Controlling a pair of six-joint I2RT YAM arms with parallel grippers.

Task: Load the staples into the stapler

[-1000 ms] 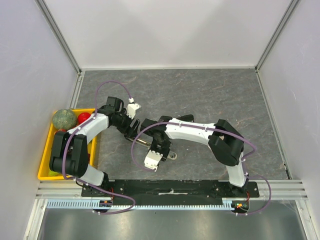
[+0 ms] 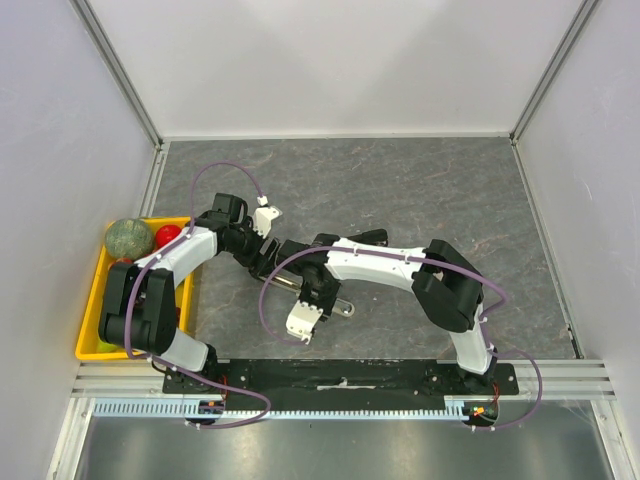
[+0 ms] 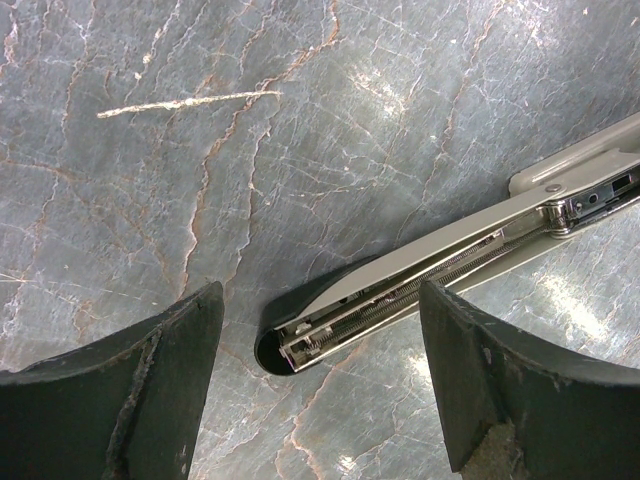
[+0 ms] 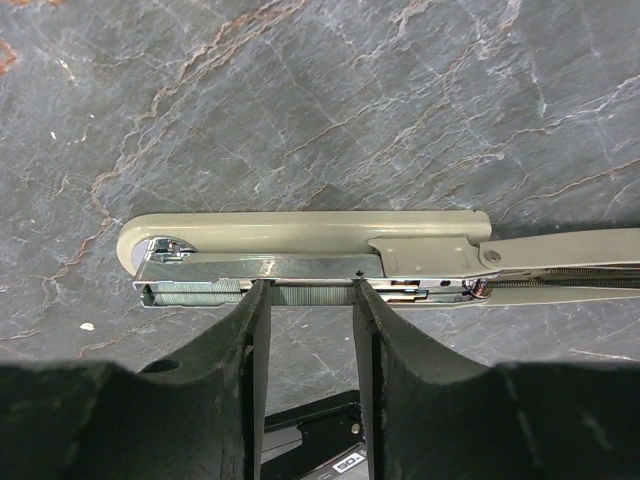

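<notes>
A long beige stapler (image 4: 305, 228) lies opened out on the grey table, partly hidden under the arms in the top view. In the right wrist view a strip of staples (image 4: 198, 295) sits along its metal channel, and my right gripper is at that channel, fingertips part open over a stretch of staples; whether they touch it is unclear. In the left wrist view my left gripper stands open over the end of the stapler's raised half (image 3: 420, 272), with its spring channel showing.
A black device (image 4: 315, 430) lies beside the stapler, partly hidden by the right gripper. A yellow bin (image 2: 92, 338) of fruit-like items stands at the left. The back of the table (image 2: 420, 180) is clear.
My right arm has shifted very slightly in the top view. The left arm has not visibly moved.
</notes>
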